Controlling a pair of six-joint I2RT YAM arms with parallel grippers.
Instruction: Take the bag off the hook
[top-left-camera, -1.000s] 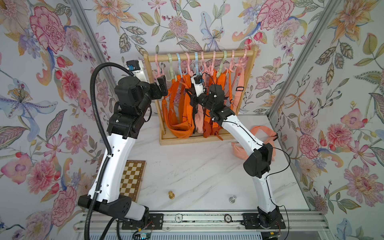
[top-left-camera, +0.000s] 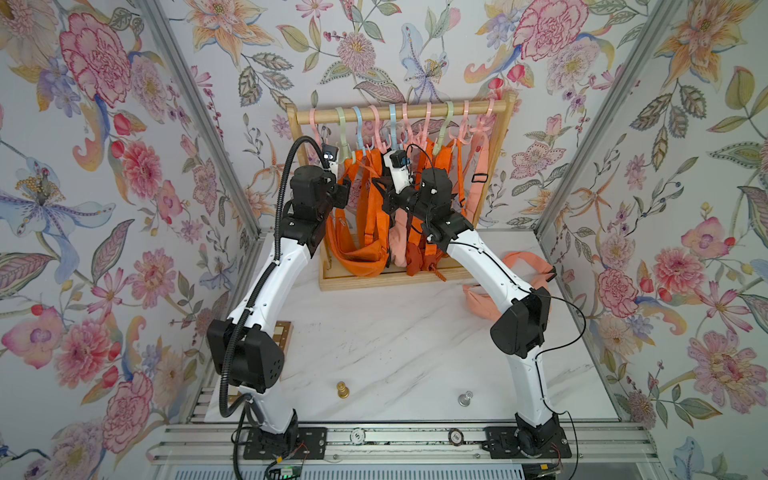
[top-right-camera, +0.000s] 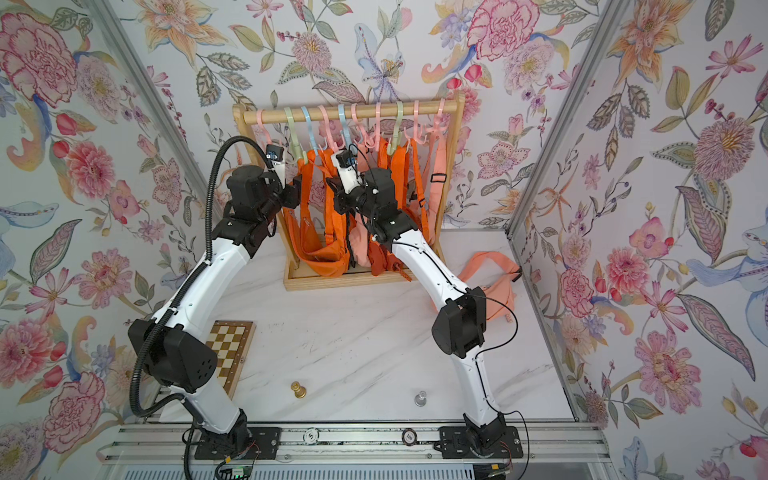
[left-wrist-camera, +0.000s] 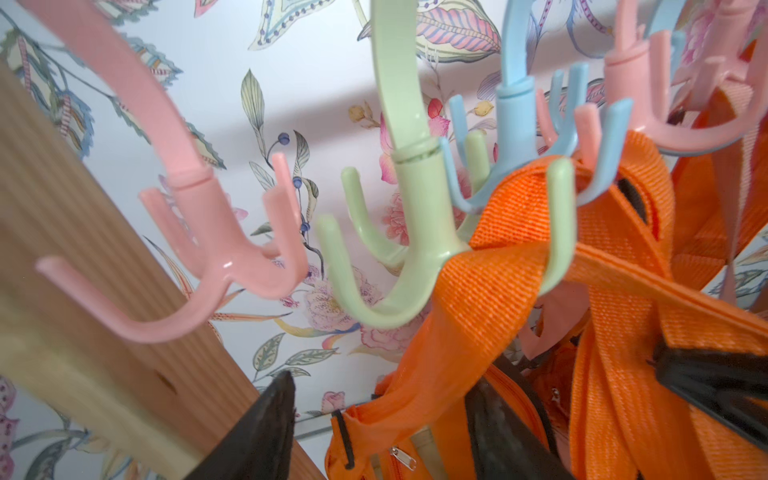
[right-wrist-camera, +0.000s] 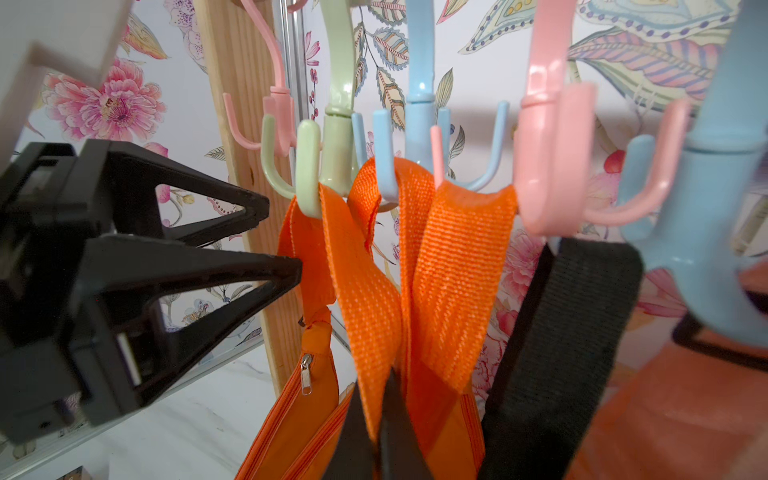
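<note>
The orange bag (left-wrist-camera: 440, 448) hangs under the green hook (left-wrist-camera: 416, 240), its orange strap (left-wrist-camera: 488, 296) looped over one prong. My left gripper has one finger on each side of the strap's lower part. Its fingers stand somewhat apart, and a firm hold cannot be made out. In the right wrist view, the tip of one left finger (right-wrist-camera: 276, 276) reaches the strap's edge. My right gripper is shut, with orange webbing (right-wrist-camera: 364, 352) narrowing in between its fingertips. This webbing runs up to the hooks.
A pink hook (left-wrist-camera: 224, 248) hangs empty beside the wooden post (left-wrist-camera: 104, 240). Blue hooks (left-wrist-camera: 520, 136) and more straps crowd the right, including a black strap (right-wrist-camera: 568, 344). On the table lie a salmon bag (top-left-camera: 480, 304), a chessboard (top-right-camera: 232, 340) and two chess pieces; its middle is clear.
My left arm has swung right and inward from outside the rack to the orange strap, and its gripper's fingers have drawn closer together. The right arm has hardly moved.
</note>
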